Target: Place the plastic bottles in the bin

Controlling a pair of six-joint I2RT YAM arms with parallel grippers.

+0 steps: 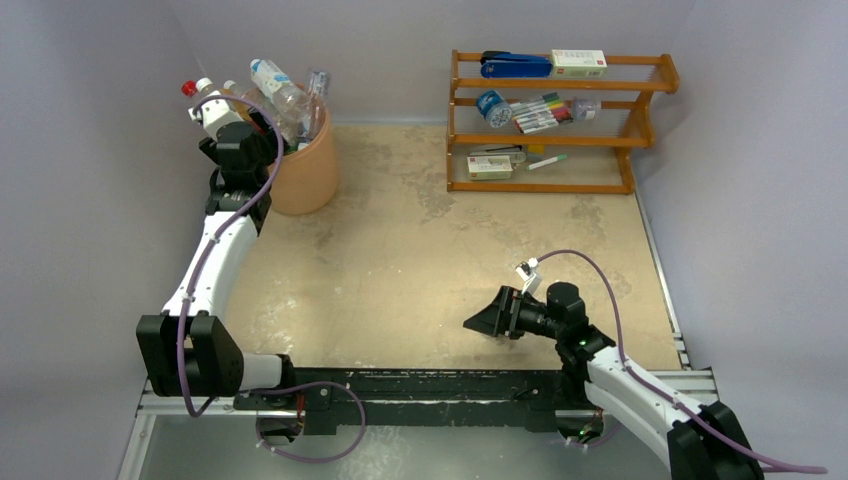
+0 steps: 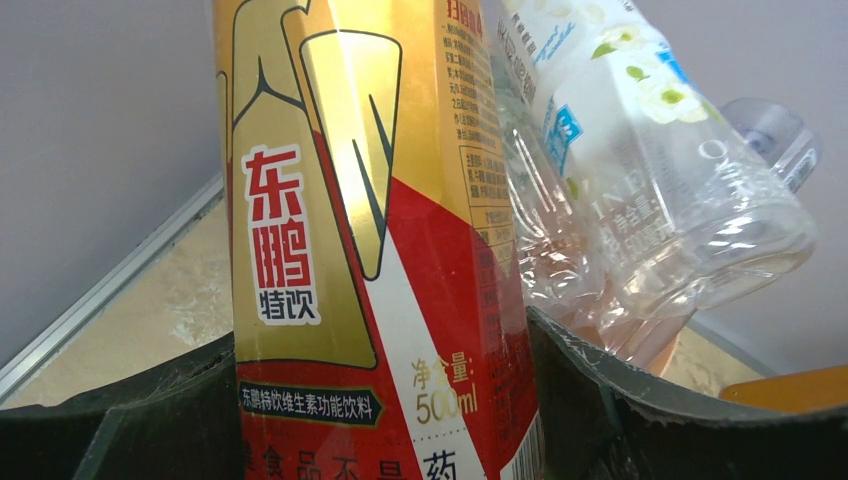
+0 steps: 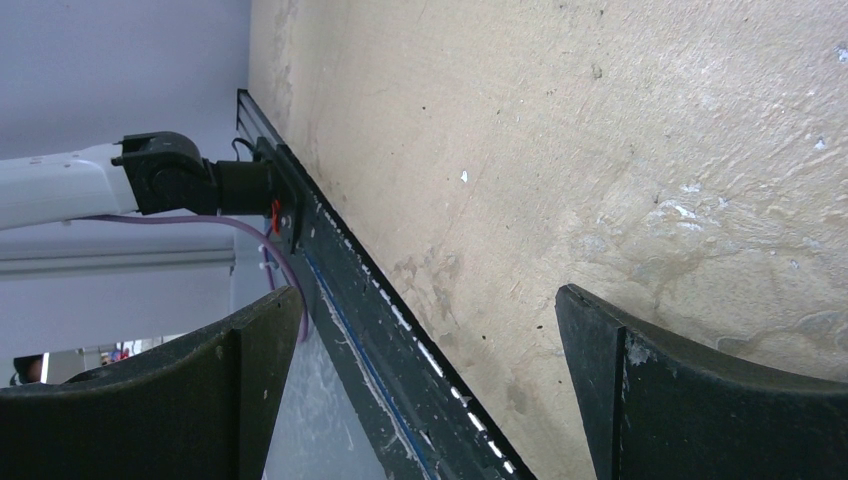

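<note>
The peach bin (image 1: 305,180) at the back left is crowded with plastic bottles, among them a clear one with a white flowered label (image 2: 650,120). My left gripper is over the bin, a large yellow-and-red labelled bottle (image 2: 370,200) between its fingers, which lie along both its sides; whether they grip it is hard to tell. My right gripper (image 1: 480,320) stands open and empty low over the front right of the table, as the right wrist view also shows.
A wooden rack (image 1: 540,140) with stationery stands at the back right. The middle of the table (image 1: 400,260) is bare. Grey walls close in at the left, back and right.
</note>
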